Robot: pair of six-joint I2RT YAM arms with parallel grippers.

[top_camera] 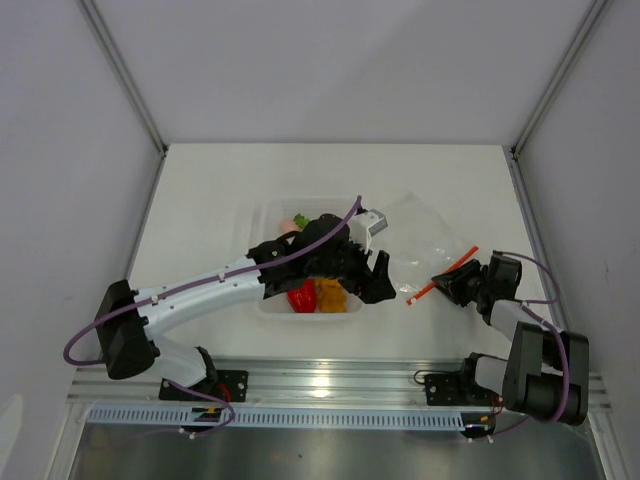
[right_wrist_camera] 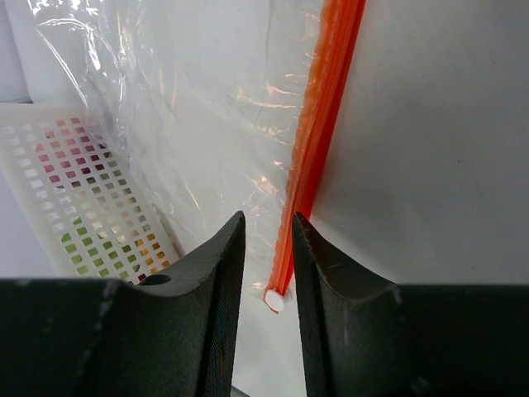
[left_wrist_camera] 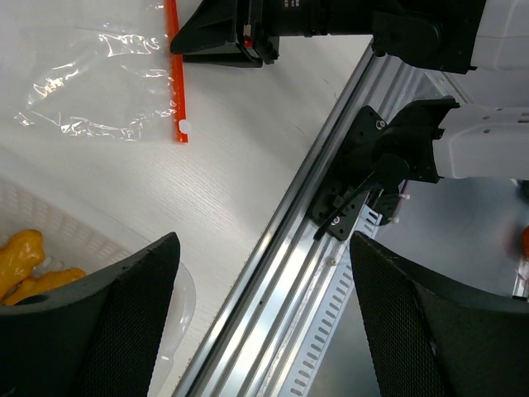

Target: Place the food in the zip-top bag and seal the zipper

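Note:
A clear zip top bag [top_camera: 418, 240] lies flat on the table right of centre, its orange zipper strip [top_camera: 430, 287] slanting along its near right side. My right gripper [top_camera: 443, 284] is over that strip with its fingers [right_wrist_camera: 221, 281] parted; in the right wrist view the strip [right_wrist_camera: 307, 165] runs down toward the narrow gap, and I see no grip on it. My left gripper hangs high over the right side of the food basket, fingers wide apart and empty. Inside the white basket [top_camera: 300, 316] are a red food [top_camera: 302, 297] and yellow-orange pieces [top_camera: 330, 296]. The left arm hides other food.
A small white slider [left_wrist_camera: 184, 126] sits at the near end of the zipper strip. The metal rail [top_camera: 320, 370] bounds the front edge. Behind the basket and bag, the white table [top_camera: 400, 165] is bare.

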